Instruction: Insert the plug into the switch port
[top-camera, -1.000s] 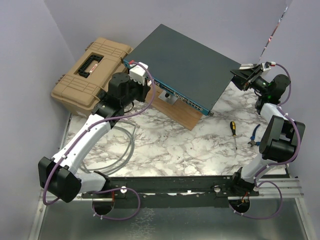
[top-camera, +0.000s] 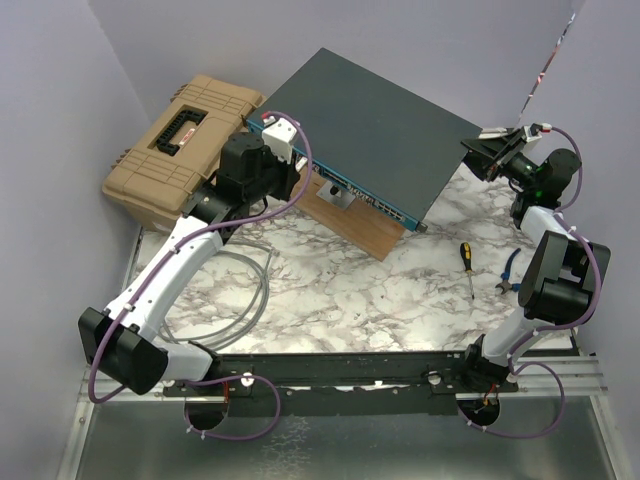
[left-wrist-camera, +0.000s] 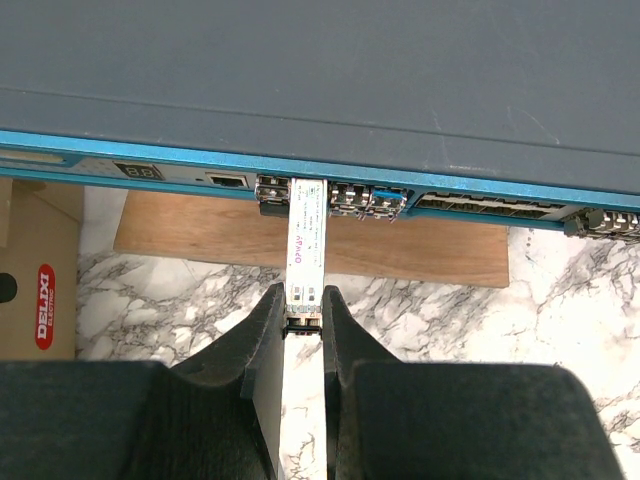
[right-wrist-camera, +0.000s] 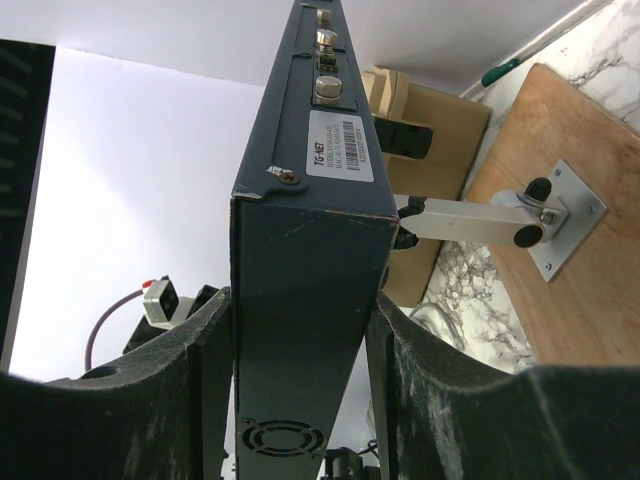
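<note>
The dark switch (top-camera: 365, 120) with its blue port face (left-wrist-camera: 120, 143) rests raised over a wooden board (top-camera: 350, 230). In the left wrist view my left gripper is shut on a silver plug (left-wrist-camera: 305, 245), its far end at a port between other fitted modules (left-wrist-camera: 362, 200); I cannot tell how deep it sits. At the right side of the top view my right gripper (top-camera: 480, 150) is shut on the switch's corner, whose dark end (right-wrist-camera: 300, 300) fills the middle of the right wrist view.
A tan case (top-camera: 165, 150) stands at the back left. Grey cable (top-camera: 250, 310) lies coiled on the marble worktop (top-camera: 350, 310). A screwdriver (top-camera: 466, 262) and pliers (top-camera: 508, 275) lie at the right. The front middle is clear.
My left arm has shifted very slightly over the last second near the switch's left port face. The switch and right arm look unchanged.
</note>
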